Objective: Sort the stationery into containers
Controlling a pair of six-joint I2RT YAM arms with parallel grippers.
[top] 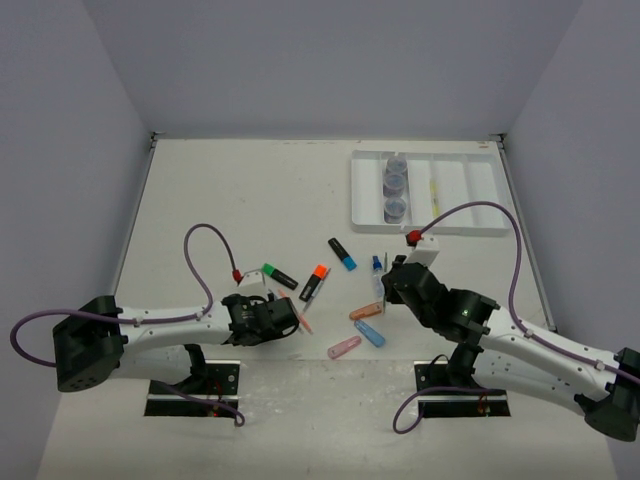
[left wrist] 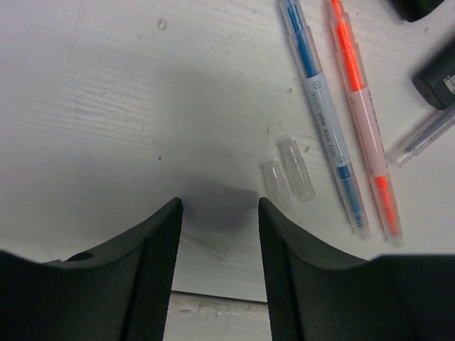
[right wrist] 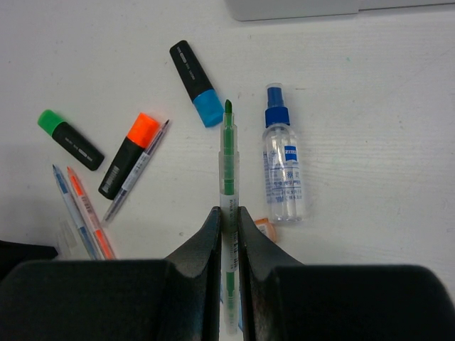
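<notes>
My right gripper is shut on a green marker pen [right wrist: 228, 167], which points away from me above the table. In the left wrist view my left gripper stands open, low over the table, with no pen between its fingers. Right of it lie two clear caps [left wrist: 296, 170], a blue pen [left wrist: 323, 114] and an orange pen [left wrist: 366, 121]. A white tray [top: 365, 222] at the back right holds several clear round containers [top: 394, 185] in one compartment and a yellow pen [top: 435, 198] in another.
Black highlighters with green [right wrist: 51, 121], orange [right wrist: 143, 129] and blue [right wrist: 208, 106] caps lie mid-table, a grey pen [right wrist: 135, 174] beside the orange one. A spray bottle [right wrist: 283, 170] sits right of them. Orange [top: 366, 311], blue [top: 369, 333] and pink [top: 345, 347] items lie nearer. Back left is bare.
</notes>
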